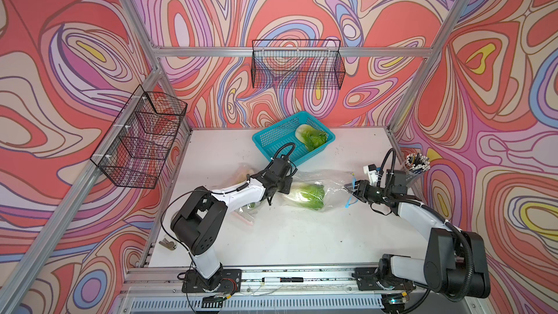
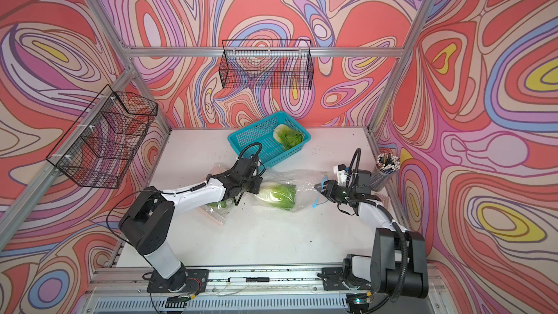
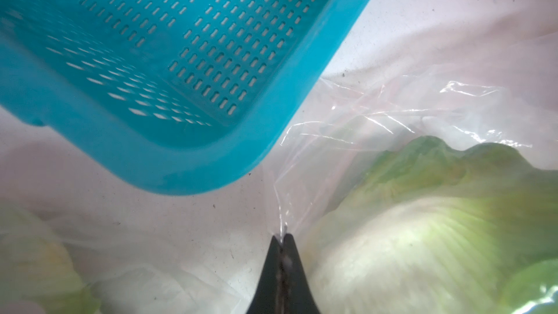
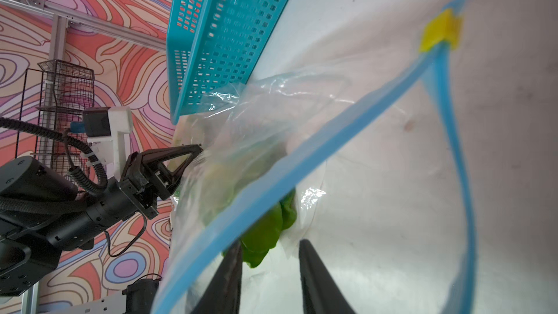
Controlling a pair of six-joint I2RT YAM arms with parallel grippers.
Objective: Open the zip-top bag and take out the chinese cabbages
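A clear zip bag (image 1: pixel 337 189) lies flat on the table, with a green cabbage (image 1: pixel 312 196) inside. Its blue zip strip (image 4: pixel 348 133) with a yellow slider (image 4: pixel 441 30) is at the right end, the two blue edges standing apart in the right wrist view. My left gripper is shut on a thin fold of the bag's closed end, beside the cabbage's white base. At the mouth stands my right gripper, its fingers apart and nothing visible between them; whether they are inside the bag I cannot tell.
Behind the bag sits a blue basket (image 1: pixel 273 136) holding another cabbage (image 1: pixel 311 136), close to the left gripper. A second bagged cabbage (image 3: pixel 35 261) lies partly under the left arm. The table's front area (image 1: pixel 325 238) is clear.
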